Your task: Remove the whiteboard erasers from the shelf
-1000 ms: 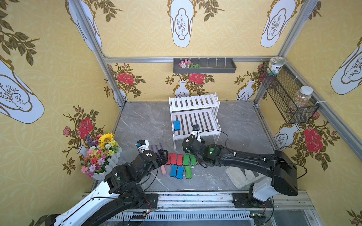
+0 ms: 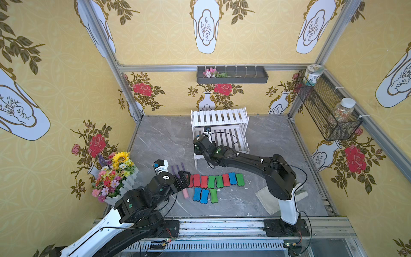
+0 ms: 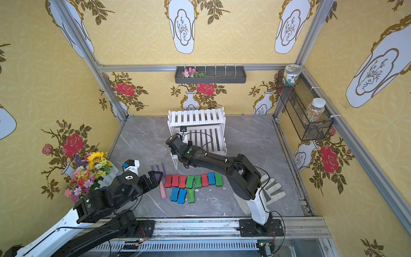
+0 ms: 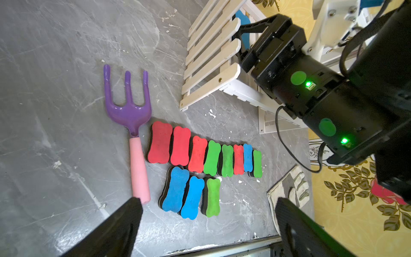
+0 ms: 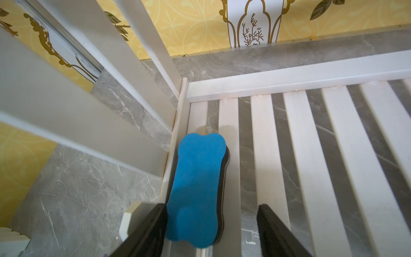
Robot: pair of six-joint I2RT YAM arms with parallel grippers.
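A blue eraser lies at the left end of the white slatted shelf, seen in the right wrist view. My right gripper is open around it, one finger at its left side, the other apart from it over the slats. My left gripper stands open over the table's left front. Below it red, green and blue erasers lie in two rows on the table, beside a purple fork with pink handle.
A flower box stands at the left. A glove lies at the front right. A wire basket and grey planter hang on the walls. The back corners of the table are clear.
My right arm has moved left and toward the back, onto the shelf's left end over the blue eraser, now hidden in the top left view. The left arm is nearly unchanged.
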